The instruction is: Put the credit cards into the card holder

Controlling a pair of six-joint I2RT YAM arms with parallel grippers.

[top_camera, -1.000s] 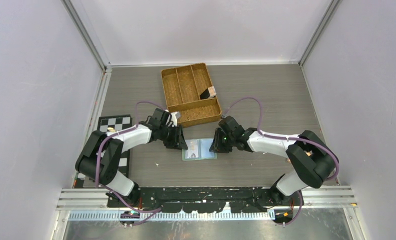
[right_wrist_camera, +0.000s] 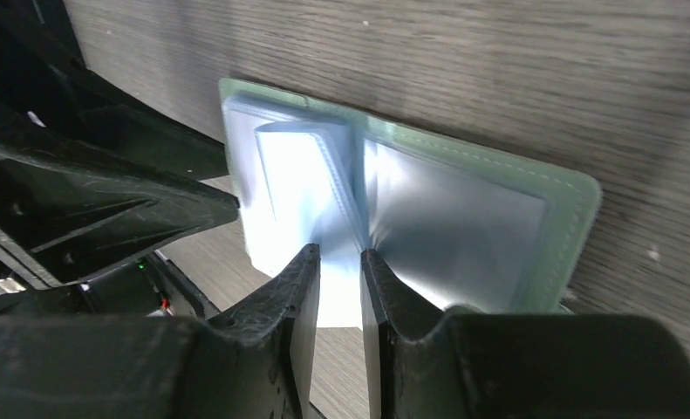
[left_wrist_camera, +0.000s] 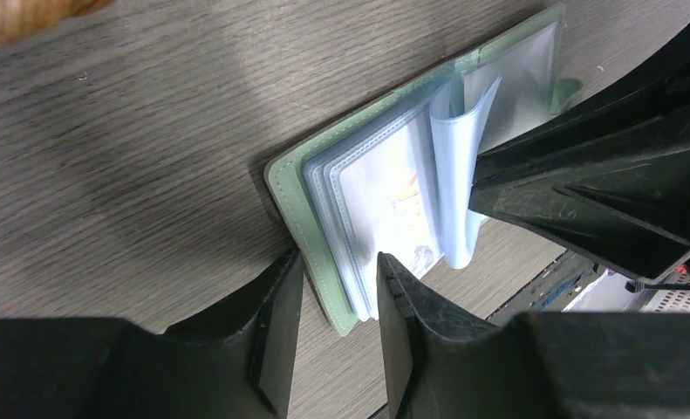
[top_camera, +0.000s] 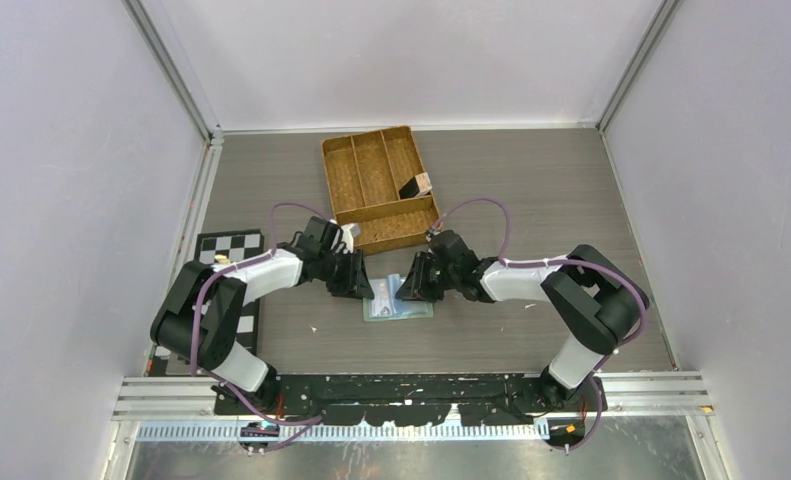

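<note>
The open card holder (top_camera: 398, 310) with pale green cover and clear blue-tinted sleeves (left_wrist_camera: 385, 192) lies flat on the table between my grippers. My left gripper is at its left edge, fingertips close together, shut on that edge of the holder. My right gripper is shut on a lifted clear sleeve page (right_wrist_camera: 306, 201), which bends up toward the left half and shows the bare inner right side (right_wrist_camera: 454, 236). Whether a card is inside that page I cannot tell.
A wooden compartment tray (top_camera: 361, 175) with a small dark box (top_camera: 414, 187) sits behind the holder. A checkered board (top_camera: 229, 244) lies under the left arm. The table right of the tray is clear.
My right gripper has moved left over the holder, turning the right sleeve page up and toward the left half. The left arm has stayed still.
</note>
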